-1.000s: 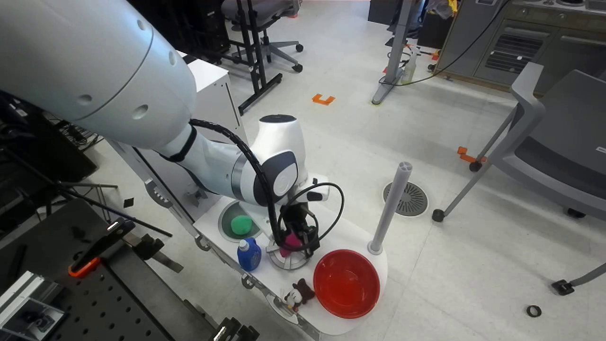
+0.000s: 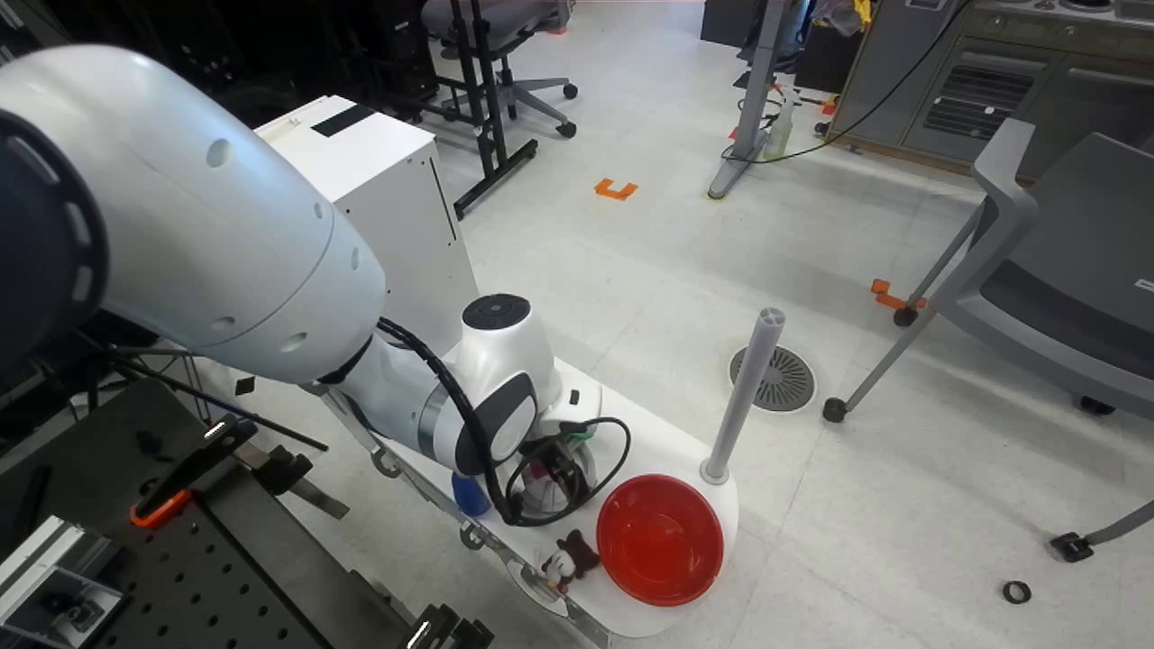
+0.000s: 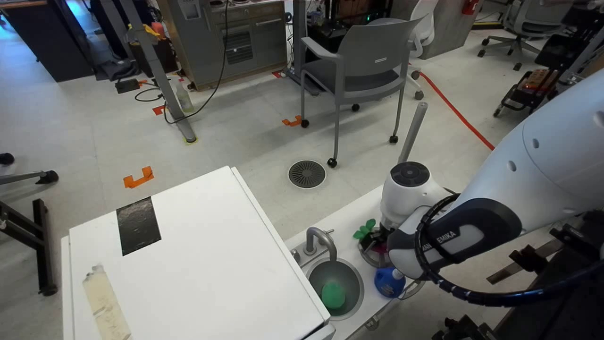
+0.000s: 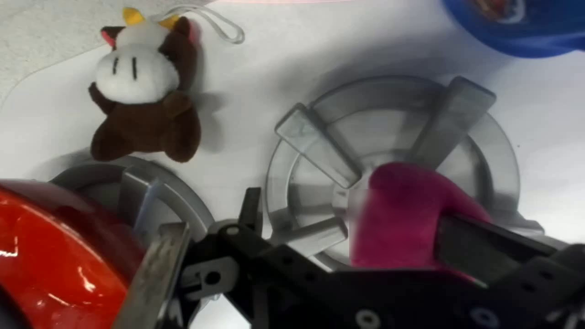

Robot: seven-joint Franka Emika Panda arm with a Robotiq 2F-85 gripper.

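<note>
A magenta, soft-looking object (image 4: 400, 214) lies on a grey stove-burner piece (image 4: 384, 98) on the white counter. My gripper is down over it, open. The right finger (image 4: 477, 246) overlaps the magenta object's right side, while a gap shows between the object and the left finger. The object's lower part is hidden behind the gripper body. In exterior view 2 green leaves (image 3: 366, 229) show beside the gripper; whether they belong to the magenta object, I cannot tell.
A red bowl (image 2: 660, 541) and a brown-and-white plush cow (image 4: 142, 104) are nearby. Beside the burner stands a blue bottle (image 3: 389, 281). A sink (image 3: 351, 283) holds a green round object (image 3: 333, 295). A grey post (image 2: 744, 395) rises at the counter's edge.
In exterior view 1 my arm and gripper have come lower and slightly left. The arm now covers the sink and part of the blue bottle. Bowl and plush have not moved.
</note>
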